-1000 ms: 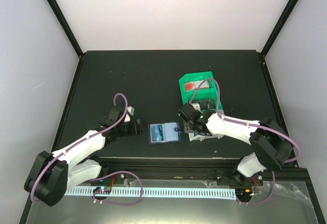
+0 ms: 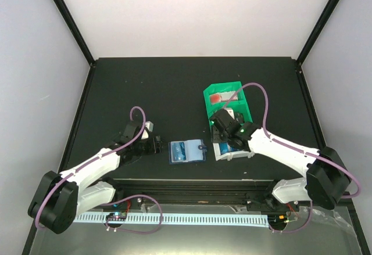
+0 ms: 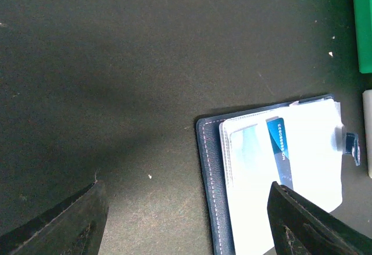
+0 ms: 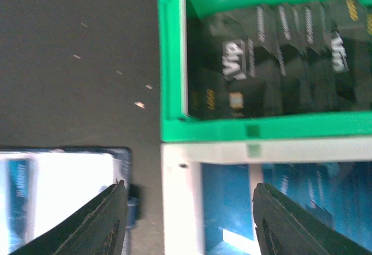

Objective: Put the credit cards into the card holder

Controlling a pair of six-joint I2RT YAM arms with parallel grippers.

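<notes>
The card holder [image 2: 186, 151] lies open on the table's front middle. In the left wrist view its dark stitched cover edge [image 3: 210, 168] surrounds white pages with a blue printed strip [image 3: 280, 150]. Blue cards [image 4: 226, 194] lie in the white-rimmed compartment, and black cards [image 4: 279, 63] fill the green one behind it. My right gripper is over the white compartment's left wall, fingers apart, nothing between them. My left gripper stands open to the left of the holder, bare table and the holder's left edge showing between its fingers.
The green tray [image 2: 208, 101] stands right of the holder, with red and white cards [image 2: 224, 97] in its back compartment. The white tray section [image 4: 177, 197] adjoins its front. Clear table [image 2: 145, 81] extends behind the left arm and holder.
My right arm has shifted right and slightly back over the trays, uncovering blue cards in the white section and covering the black ones in the top view. Left arm and holder are still.
</notes>
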